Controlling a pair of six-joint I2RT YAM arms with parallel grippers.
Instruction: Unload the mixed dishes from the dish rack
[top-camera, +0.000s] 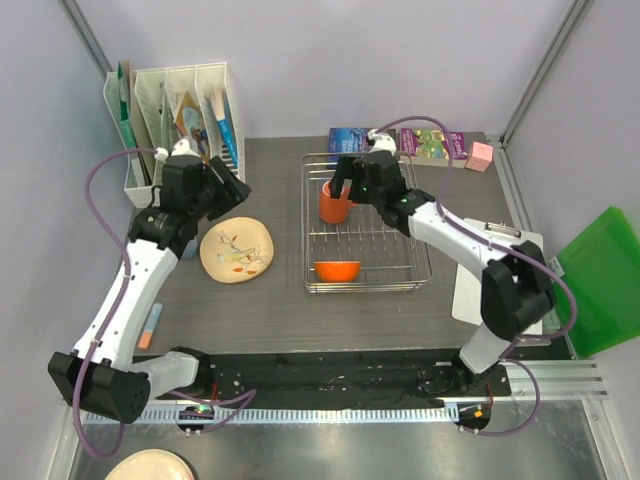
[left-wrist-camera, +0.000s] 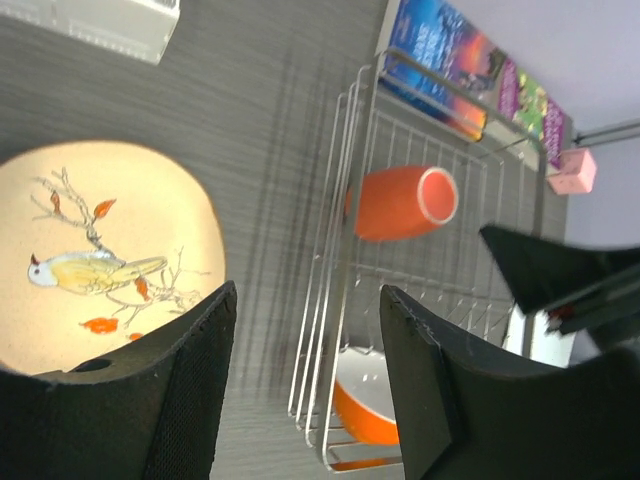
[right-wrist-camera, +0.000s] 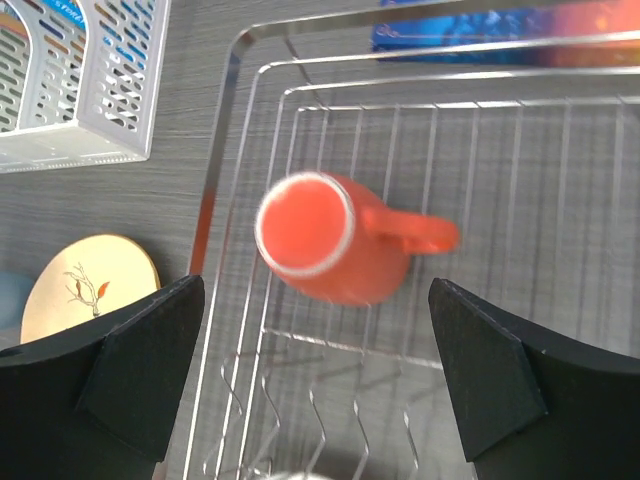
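Observation:
In the wire dish rack (top-camera: 430, 262) are an orange mug (top-camera: 333, 205) toward the back and an orange bowl (top-camera: 337, 271) at the front. My right gripper (top-camera: 347, 180) is open above the mug; in the right wrist view the mug (right-wrist-camera: 340, 240), its handle pointing right, shows between and beyond the spread fingers. Left of the rack, my left gripper (top-camera: 234, 203) hangs open and empty over the table. A plate with a bird pattern (top-camera: 236, 250) lies flat below it. A blue cup (top-camera: 190, 248) is mostly hidden by the left arm.
Behind the rack lie books (top-camera: 362, 140) and a pink block (top-camera: 480, 156). A white file holder (top-camera: 215, 180) stands at the back left, a clipboard (top-camera: 470, 297) at the right. Table in front of the rack is clear.

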